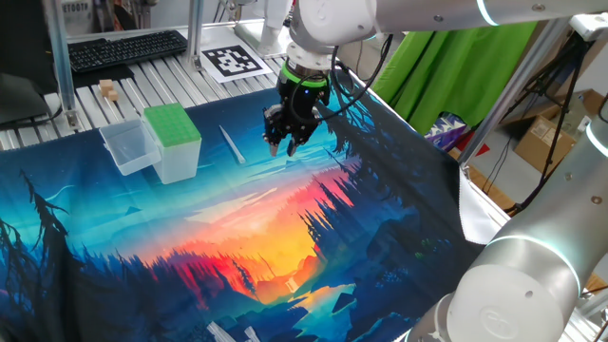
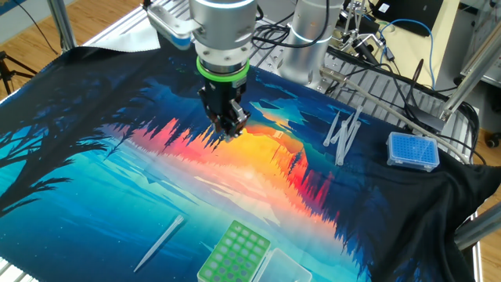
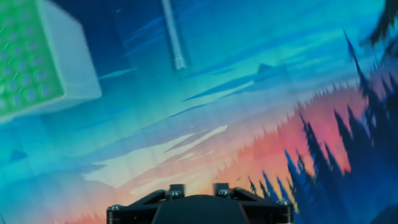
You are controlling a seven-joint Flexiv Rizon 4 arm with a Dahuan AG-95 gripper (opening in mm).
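My gripper [image 1: 283, 148] hangs above the printed cloth, its fingers drawn fairly close but still apart. In the wrist view, a gap with nothing in it separates the two fingertips of the gripper. A single slender clear pipette tip [image 1: 233, 145] lies on the blue part of the cloth, apart from the gripper; the wrist view shows one end of this tip [image 3: 175, 40] at the top. Beside it stands a box with a green perforated top [image 1: 171, 125], its clear lid [image 1: 130, 149] hinged open. That green rack [image 3: 25, 53] fills the wrist view's upper left.
Several loose clear tips [image 2: 342, 137] lie near a blue-topped box [image 2: 412, 149] on the cloth's other side. A keyboard [image 1: 128, 51] and a printed marker sheet [image 1: 235, 61] sit beyond the cloth. The middle of the cloth is clear.
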